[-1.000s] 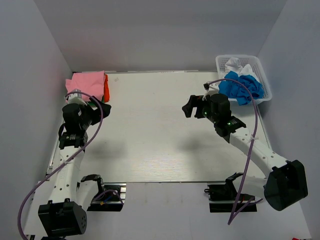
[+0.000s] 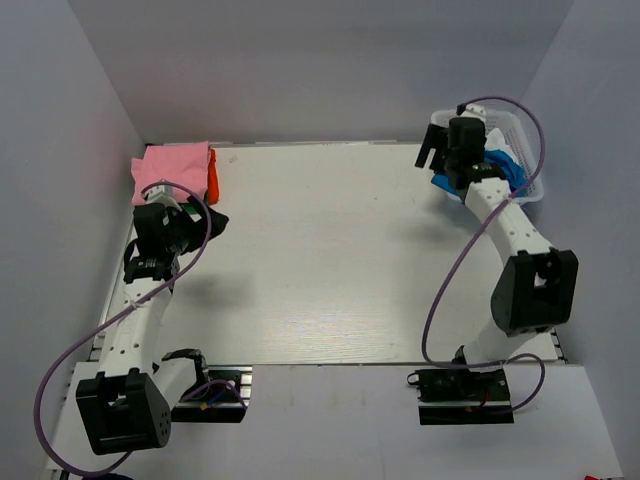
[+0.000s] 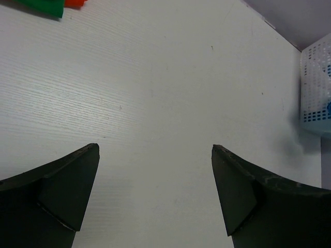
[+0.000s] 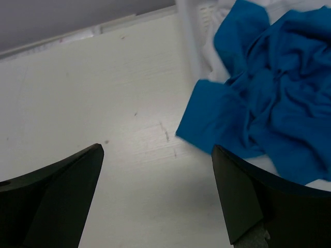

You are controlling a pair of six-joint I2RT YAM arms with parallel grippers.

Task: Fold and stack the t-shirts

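A crumpled blue shirt [image 4: 279, 88] lies in the white basket at the table's back right, one corner hanging over the rim. Under and behind it is white cloth [image 2: 499, 143]. My right gripper [image 2: 428, 150] is open above the basket's left edge; in the right wrist view its fingers [image 4: 62, 191] are wide apart with nothing between them. A stack of folded shirts with a pink one [image 2: 172, 168] on top sits at the back left. Just in front of that stack my left gripper [image 2: 212, 226] stands open and empty over bare table.
The white basket [image 3: 313, 82] has perforated walls. Red-orange [image 2: 213, 178] and green [image 3: 39, 6] cloth edges show from the stack. The middle of the white table [image 2: 310, 250] is bare. Grey walls close in the back and sides.
My right arm has swung from mid-table rightward and back to the basket, now partly covering the blue shirt in the top view. The left arm is nearly still.
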